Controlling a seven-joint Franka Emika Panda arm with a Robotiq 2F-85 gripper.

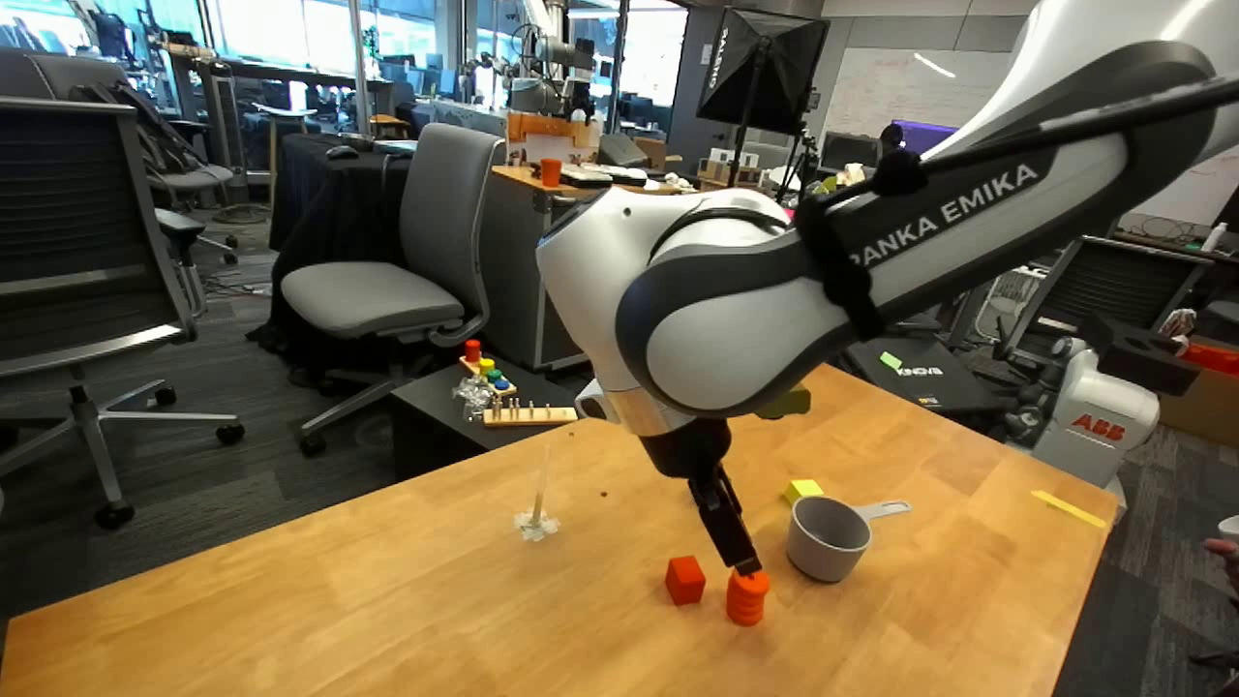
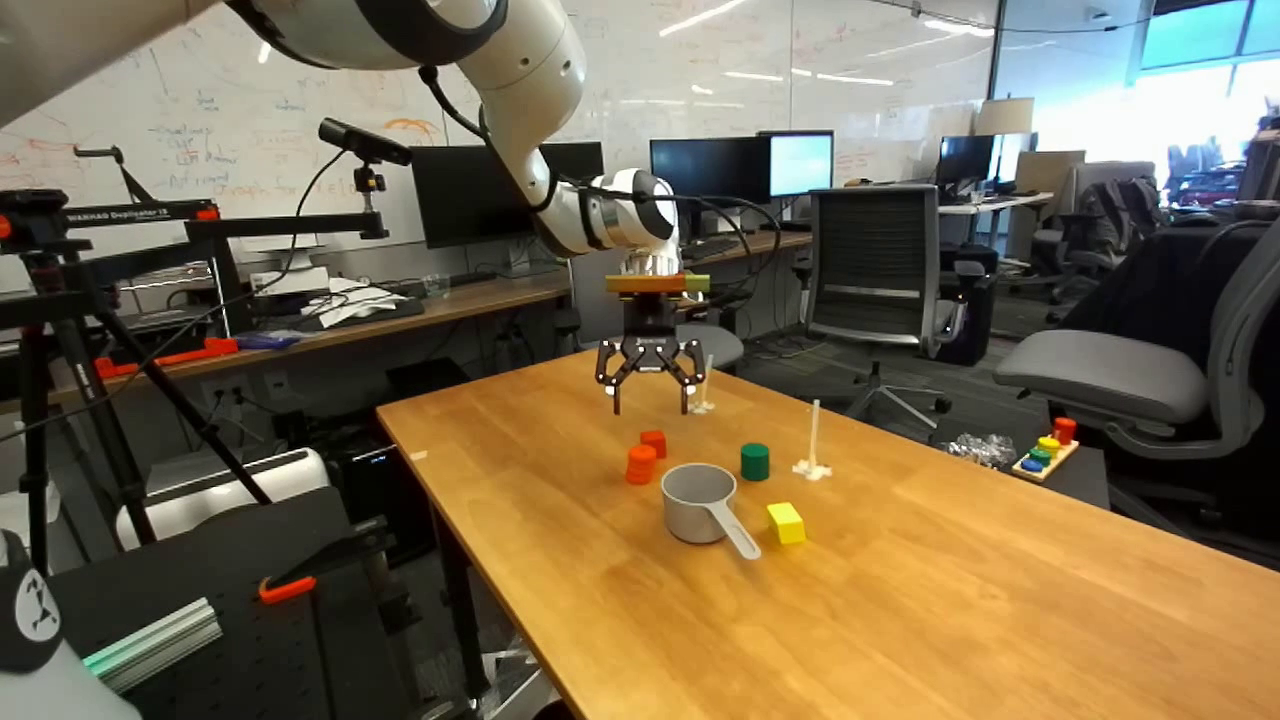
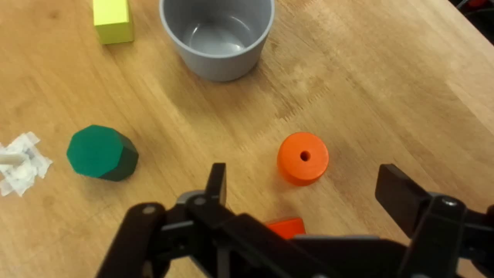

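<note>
My gripper is open, fingers pointing down, with nothing held. In the wrist view an orange ridged cylinder (image 3: 303, 157) with a hole in its top shows between and beyond the fingertips. The second exterior view has the gripper (image 2: 651, 406) hanging above the table, behind that orange cylinder (image 2: 641, 464). A red cube (image 3: 288, 227) stands beside the cylinder, partly hidden by the gripper in the wrist view. The grey cup with a handle (image 1: 828, 540) is empty and upright. A green cylinder (image 3: 102, 153) and a yellow block (image 3: 113, 22) sit nearby.
Two thin pegs rise from taped bases on the wooden table; one peg (image 2: 815, 434) is close to the green cylinder, the other peg (image 1: 539, 494) stands apart. The table's left part (image 1: 290, 581) is clear in the first exterior view.
</note>
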